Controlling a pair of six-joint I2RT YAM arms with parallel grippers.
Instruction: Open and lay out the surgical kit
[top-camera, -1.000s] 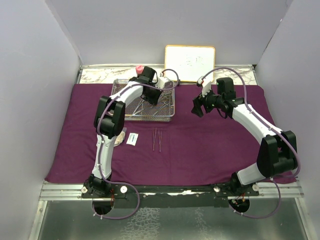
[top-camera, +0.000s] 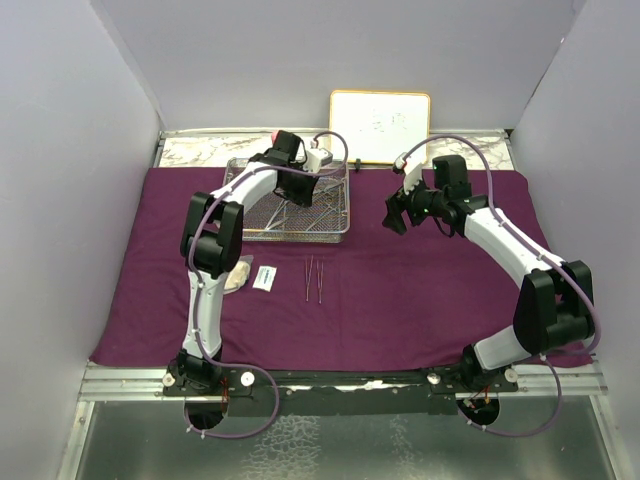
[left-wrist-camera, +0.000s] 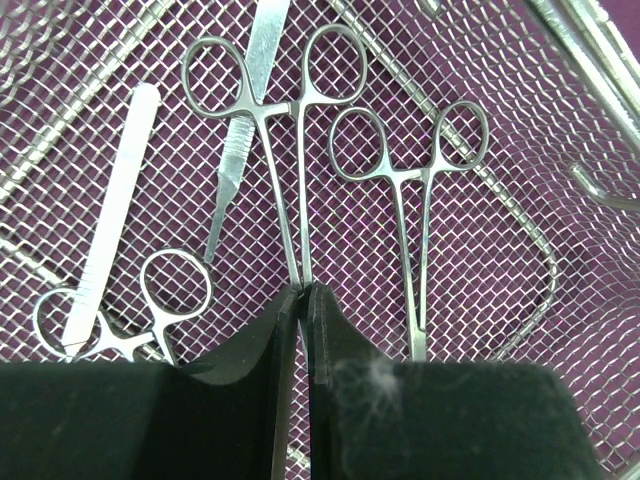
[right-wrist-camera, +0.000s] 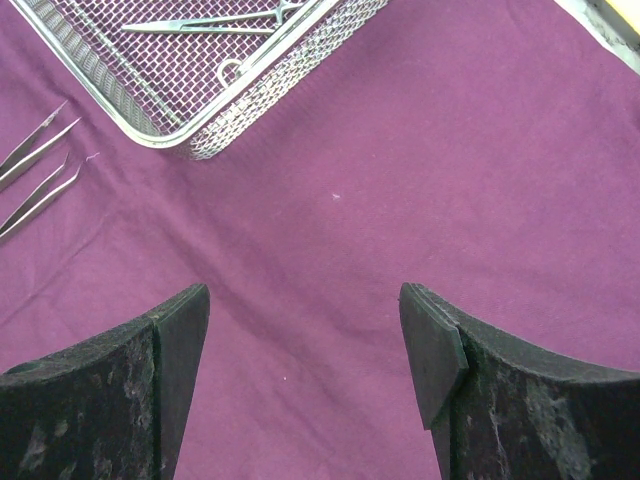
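Observation:
A wire mesh tray (top-camera: 290, 236) holds steel instruments. My left gripper is down inside it, its fingertips close together at the shanks of a ringed clamp (left-wrist-camera: 250, 108); whether they grip it I cannot tell. A second clamp (left-wrist-camera: 398, 180) lies to its right, a scalpel handle (left-wrist-camera: 120, 180) and another ringed instrument (left-wrist-camera: 160, 322) to the left. My right gripper stands open and empty over the cloth, right of the tray.
Two tweezers (top-camera: 320, 282), a white packet (top-camera: 265, 278) and a bagged item (top-camera: 238, 272) lie below the tray. A white board (top-camera: 380, 125) is at the back. The cloth's right side is clear.
My left arm has shifted slightly to the left over the tray in the top view. The right arm has not moved.

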